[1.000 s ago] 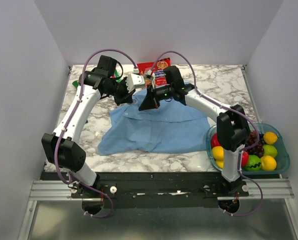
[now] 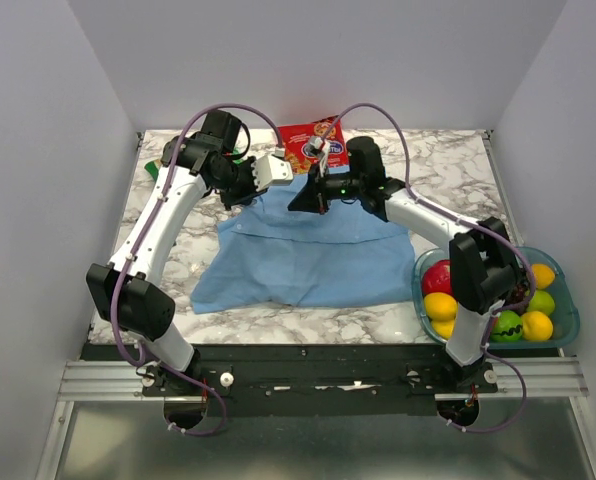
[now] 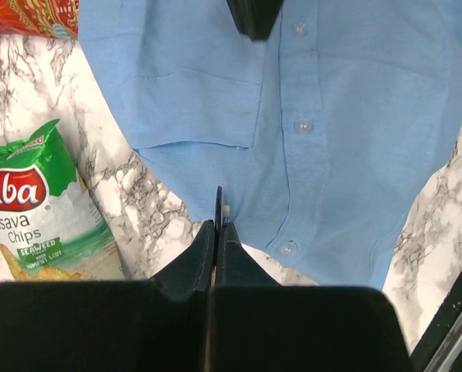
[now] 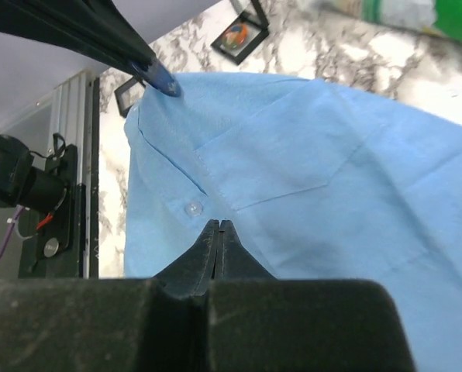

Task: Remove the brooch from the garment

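Note:
A light blue buttoned shirt [image 2: 298,270] lies across the table. In the left wrist view my left gripper is shut at the shirt's edge, and in the right wrist view the cloth rises to its tip, pinched there. Beside that tip shows a small pale thing [image 3: 227,211], too small to identify. My right gripper is shut above the shirt, nothing visible between its fingers; its dark tip also hangs over the button placket in the left wrist view. A clear button [image 4: 193,208] shows on the cloth. No brooch can be clearly made out.
A red snack bag [image 2: 303,140] lies behind the shirt. At the left is a green Cassava Chips bag [image 3: 45,209]. A teal basket [image 2: 570,320] of fruit stands at the front right. Bare marble surrounds the garment.
My right gripper moved slightly to the right in the top view, away from the left gripper. The left arm has barely moved.

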